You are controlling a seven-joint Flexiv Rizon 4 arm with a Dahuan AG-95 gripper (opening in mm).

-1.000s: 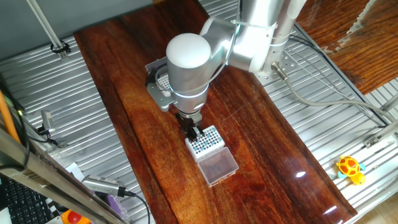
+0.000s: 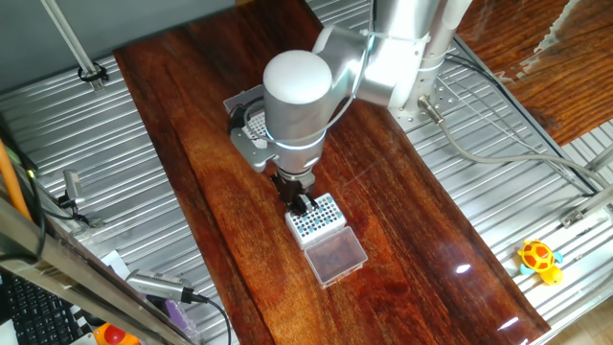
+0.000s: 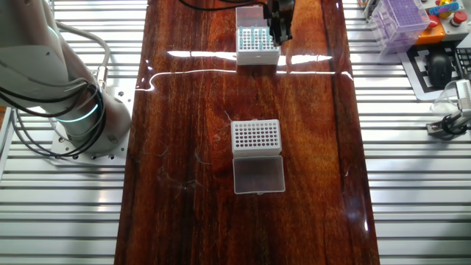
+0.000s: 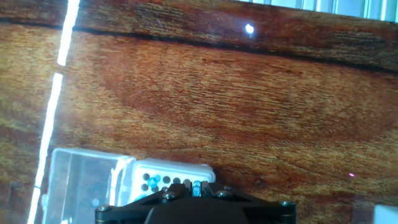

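A white rack (image 2: 321,226) with blue-green pieces in many of its holes sits on the brown wooden board, its clear lid (image 2: 336,257) folded open beside it. My gripper (image 2: 305,204) points down at the rack's edge, its dark fingertips over the holes. In the wrist view a small blue-green piece (image 4: 196,188) shows in the narrow gap between the fingers; whether they grip it or it merely sits behind them is unclear. A second white rack (image 3: 256,138), its holes apparently empty, has its open lid (image 3: 259,175) alongside.
Bare wooden board (image 3: 191,213) surrounds both racks. Off the board are a purple box (image 3: 402,22), a black mouse (image 3: 438,66) and a toy turtle (image 2: 538,256). The robot's base (image 3: 103,129) stands beside the board.
The arm and gripper have shifted slightly to the right in exterior view 1, staying over the filled rack. Both rack and lid have kept their places.
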